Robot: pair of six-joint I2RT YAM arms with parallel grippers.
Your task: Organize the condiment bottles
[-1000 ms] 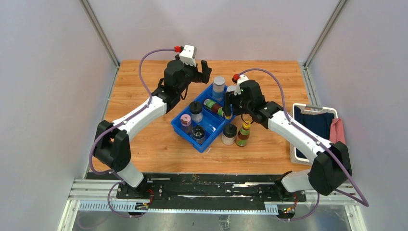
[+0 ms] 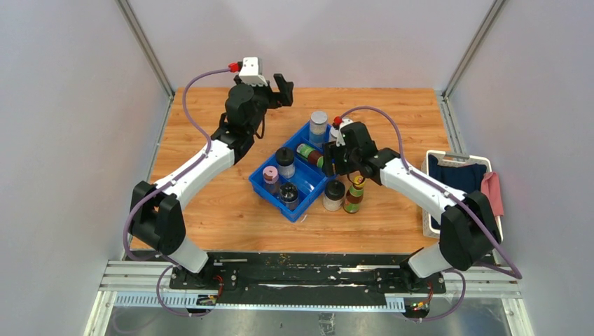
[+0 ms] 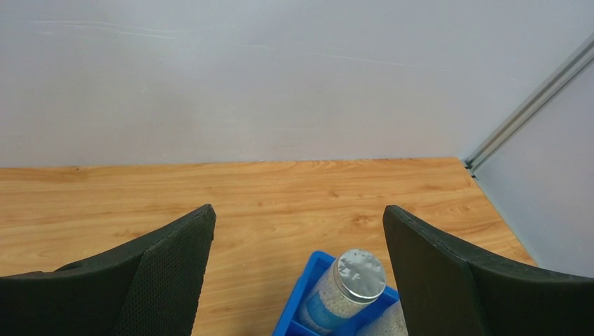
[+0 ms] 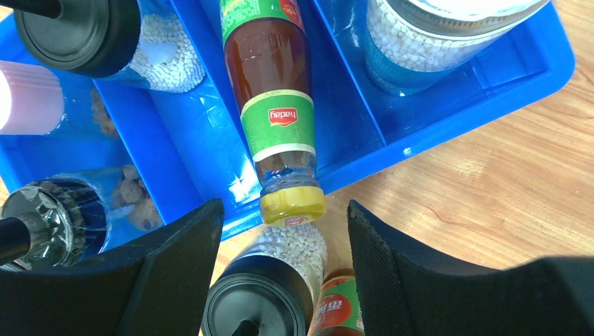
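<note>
A blue divided tray (image 2: 258, 183) holds several condiment jars and a green-labelled sauce bottle (image 4: 277, 122) lying on its side, yellow cap toward my right gripper. That gripper is over the tray's right side, open, its fingers either side of the cap's end. A black-lidded jar (image 2: 333, 194) and another sauce bottle (image 2: 354, 195) stand outside the tray at lower right. My left gripper is raised behind and left of the tray, open and empty; a silver-lidded jar (image 3: 358, 276) shows below it in the left wrist view.
A white basket (image 2: 427, 225) with dark and pink cloths sits at the right. The wooden table is clear left of and behind the tray. Walls enclose the sides and back.
My left gripper has moved left and upward in the top view since a second ago.
</note>
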